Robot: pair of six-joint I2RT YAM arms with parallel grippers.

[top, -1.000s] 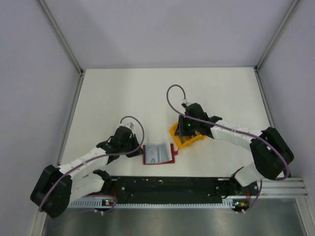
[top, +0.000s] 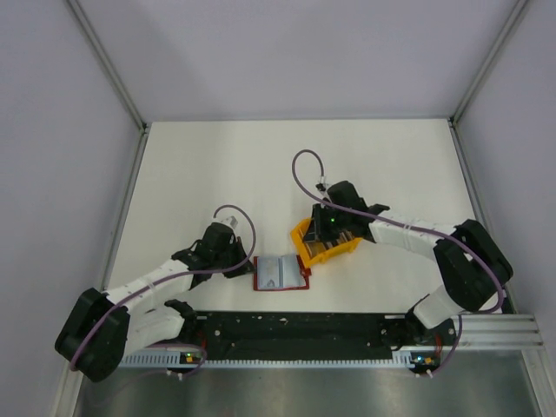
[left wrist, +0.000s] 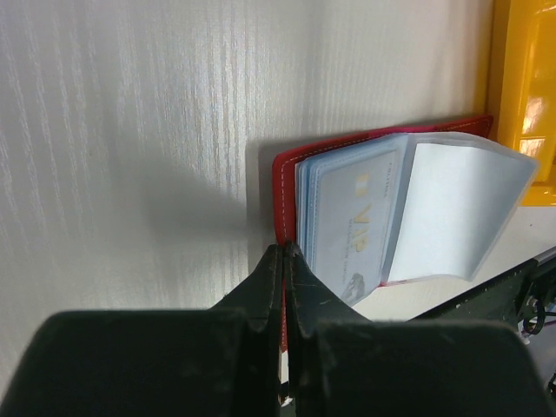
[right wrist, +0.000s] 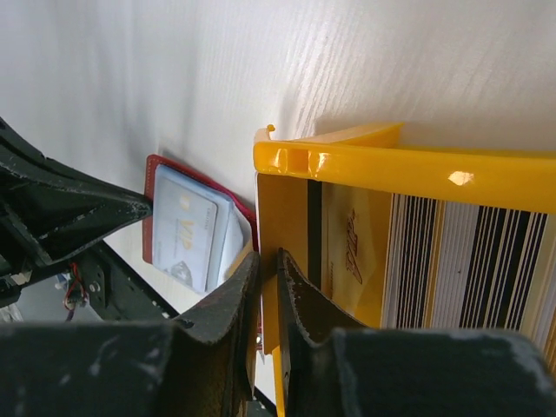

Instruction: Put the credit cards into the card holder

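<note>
The card holder [left wrist: 356,217] lies open on the table, red-edged, with clear sleeves and a gold "VIP" print under the front one. My left gripper is shut at its left edge; the red edge runs down behind the fingertips, and nothing else shows between them. Right of the holder is a yellow box [right wrist: 400,165] of upright cards. My right gripper is shut on a thin orange-brown panel [right wrist: 291,221] at the box's left end; whether this is a card or the end wall, I cannot tell. Several striped cards [right wrist: 469,261] stand farther right in the box.
The yellow box [top: 308,259] sits close to the holder's right edge, its near corner almost against it. A black bar [top: 295,334] runs along the table's front. Behind the arms, the white table [top: 234,165] is clear.
The yellow box has slid left and slightly toward the front, together with my right gripper. The left gripper and the holder have stayed put.
</note>
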